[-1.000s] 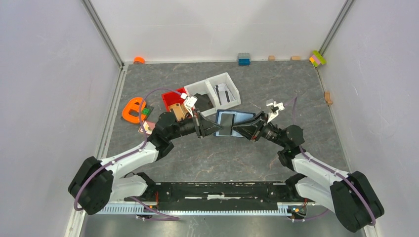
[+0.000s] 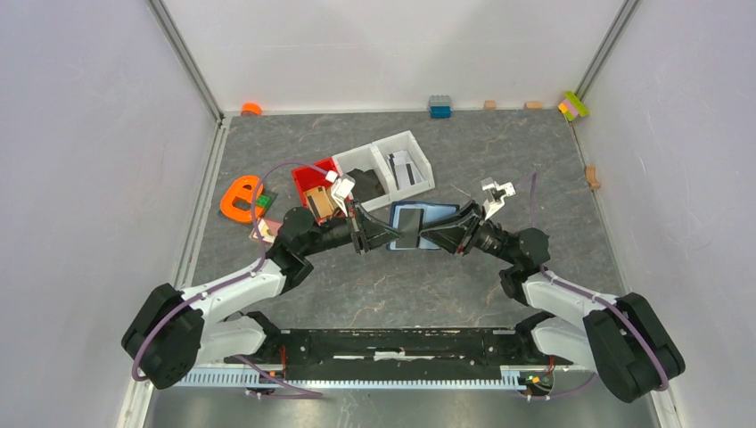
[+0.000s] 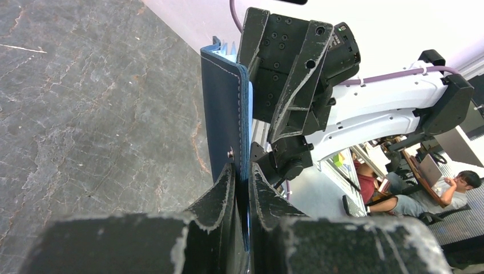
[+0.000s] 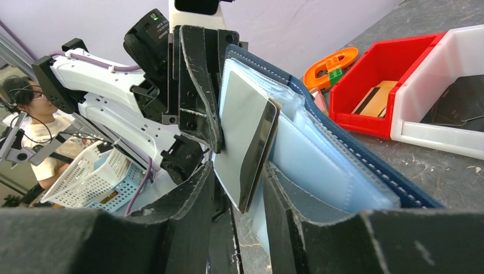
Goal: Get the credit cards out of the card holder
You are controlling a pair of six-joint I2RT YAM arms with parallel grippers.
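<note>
The dark blue card holder [image 2: 437, 214] [image 3: 220, 114] [image 4: 319, 148] is held upright in the air between both arms, light blue sleeves showing. My left gripper [image 2: 392, 234] is shut on it. A grey card with a dark strip [image 4: 240, 137] stands at the front of the sleeves in the right wrist view. My right gripper [image 2: 428, 234] reaches to this card's lower edge, fingers part open on either side of it; whether they touch it I cannot tell.
A red bin [image 4: 348, 97] and white bins [image 2: 423, 178] with contents lie behind the holder. An orange toy [image 2: 234, 201] sits at the left. The front of the grey table and its right side are mostly clear.
The right arm has shifted very slightly, its rear part moving toward the top of the top view. The left arm and holder look almost unchanged.
</note>
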